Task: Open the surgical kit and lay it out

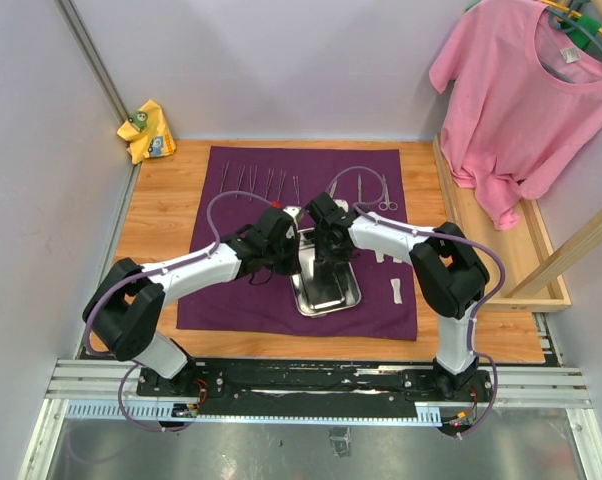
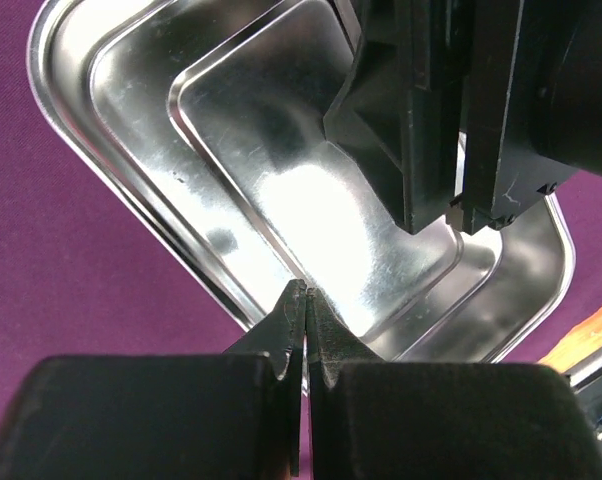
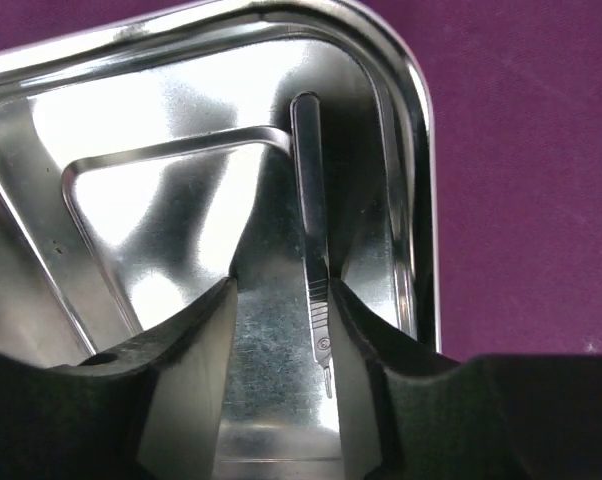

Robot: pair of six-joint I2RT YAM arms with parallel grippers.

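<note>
On the purple cloth (image 1: 246,310) sits a shiny steel tray (image 1: 326,313). A slim metal scalpel handle (image 3: 308,190) lies along one inner side of it. Over the tray, my right gripper is partly open, its fingers on either side of the scalpel handle, which is closer to the right-hand finger. No grip on the handle shows. At the tray's opposite side my left gripper is shut, its tips by the rim with nothing visible between them. The right gripper's dark body (image 2: 441,120) covers part of the tray in the left wrist view.
Along the cloth's far side lie several slender metal instruments (image 1: 239,180) and scissors (image 1: 386,198). A white piece (image 1: 396,290) lies right of the tray. The cloth left of the tray is clear. Both arms are close together over the tray.
</note>
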